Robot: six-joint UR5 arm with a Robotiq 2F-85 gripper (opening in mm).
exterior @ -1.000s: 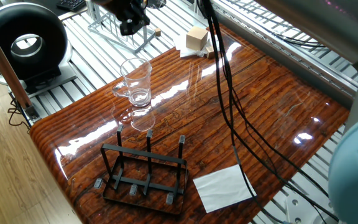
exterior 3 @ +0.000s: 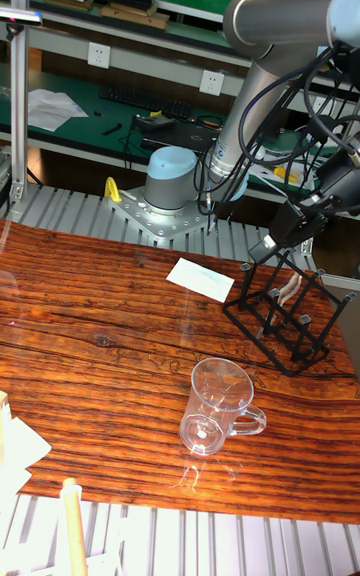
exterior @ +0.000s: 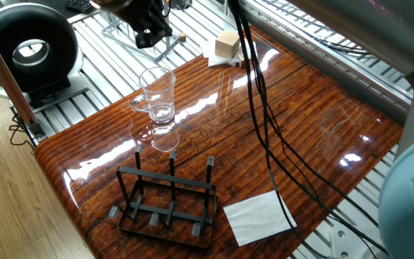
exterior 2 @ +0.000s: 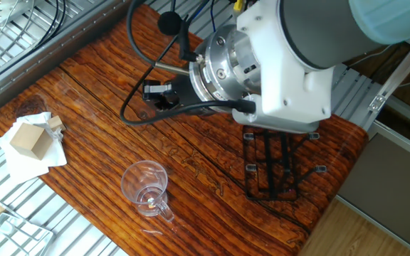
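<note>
A clear glass mug (exterior: 161,97) stands upright on the glossy wooden table, its handle turned toward the rack's side in the third view. The black wire rack (exterior: 171,214) rests on the same tabletop, its prongs pointing up and no cup on them. My gripper (exterior: 152,36) hangs in the air above the table, apart from the mug (exterior 2: 146,188). From the second view, the dark fingers (exterior 2: 156,89) are seen from above, partly covered by the wrist and a cable. How far the fingers are apart does not show clearly.
A white sheet (exterior: 259,218) lies flat near the rack. On the table's edge, a wooden block (exterior 2: 31,141) sits on white paper beside a smaller block (exterior 2: 55,124). Loose black cables hang from the arm. Bare tabletop surrounds the mug.
Over the last second my gripper has shifted slightly left and down in the first view. The mug, rack and sheet have stayed in place.
</note>
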